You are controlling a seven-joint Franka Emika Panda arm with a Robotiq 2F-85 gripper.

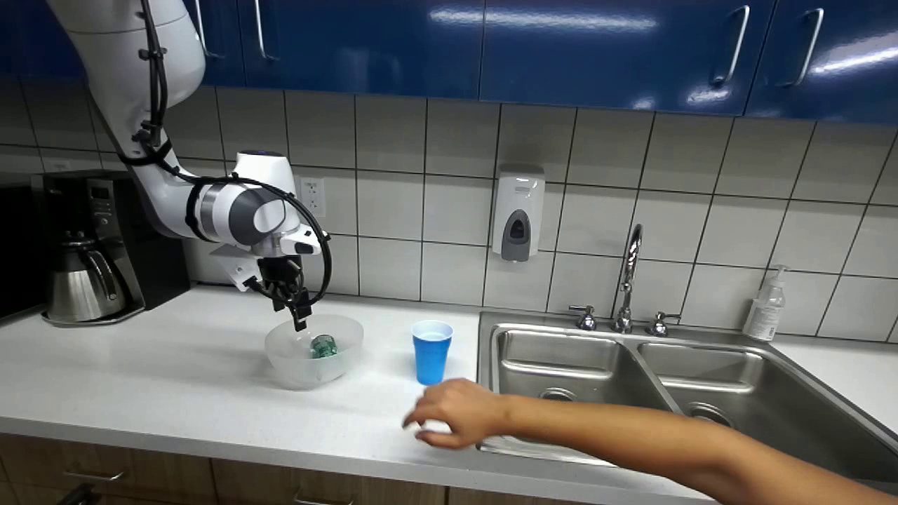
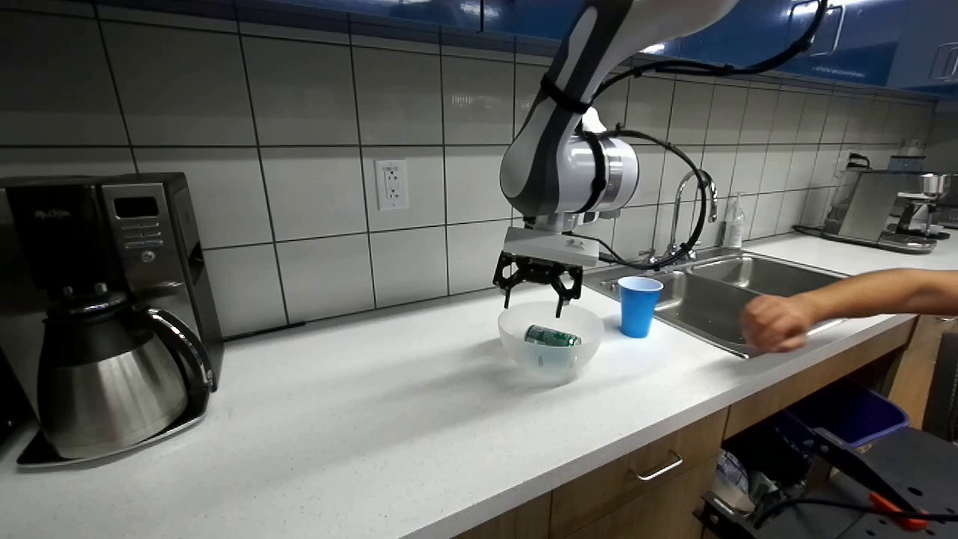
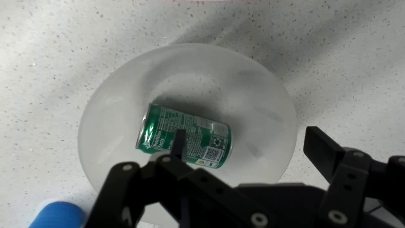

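Note:
A small green can (image 3: 186,136) lies on its side inside a frosted, see-through bowl (image 3: 262,95) on the white counter. Above the bowl hangs my gripper (image 2: 534,307), open, its two fingers wide apart and nothing between them. In the wrist view one dark fingertip (image 3: 180,141) covers part of the can's lower edge, while the other lies outside the bowl's outline at the right. To the right of the bowl, in exterior view 1, stands a blue cup (image 1: 431,353), upright; only its edge shows in the wrist view.
A person's arm (image 1: 606,425) reaches over the sink (image 1: 547,335) from the right, the hand (image 1: 459,412) just in front of the cup. At the left stands a coffee maker (image 2: 117,314). Between it and the bowl the counter (image 2: 341,413) is clear.

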